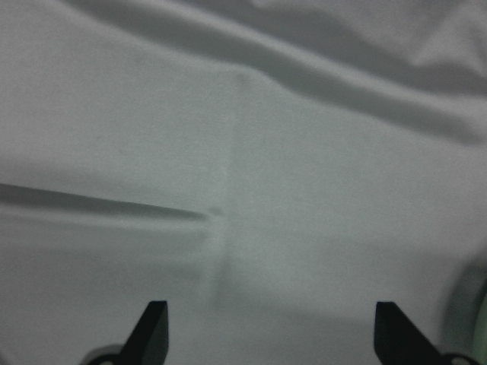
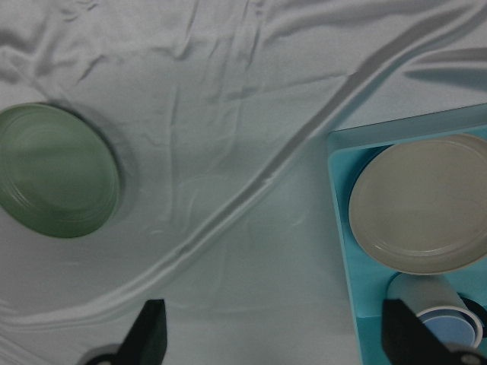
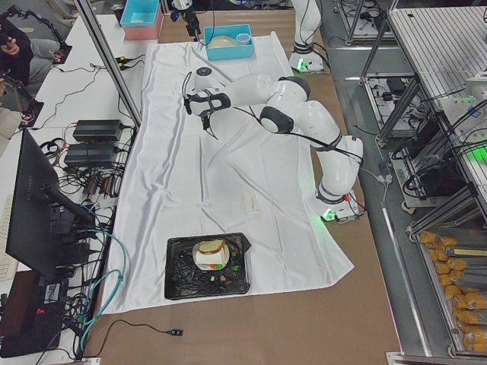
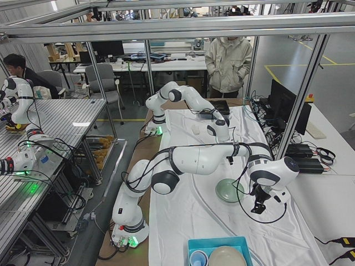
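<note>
A green plate [image 4: 229, 190] lies on the white cloth [image 3: 205, 167]; it fills the left of the right wrist view [image 2: 57, 169] and shows at the right edge of the left wrist view. My left gripper is open over bare cloth beside the plate, nothing between its fingers. My right gripper is open above the cloth, between the plate and a blue bin [image 2: 344, 228]. The bin holds a beige plate [image 2: 418, 201] and a cup [image 2: 434, 312] standing upright.
A black tray [image 3: 179, 270] with a sandwich on a small plate [image 3: 211, 261] lies at the cloth's other end. A small pale item [image 3: 251, 202] lies mid-cloth. Monitors, cables and frame posts line the sides.
</note>
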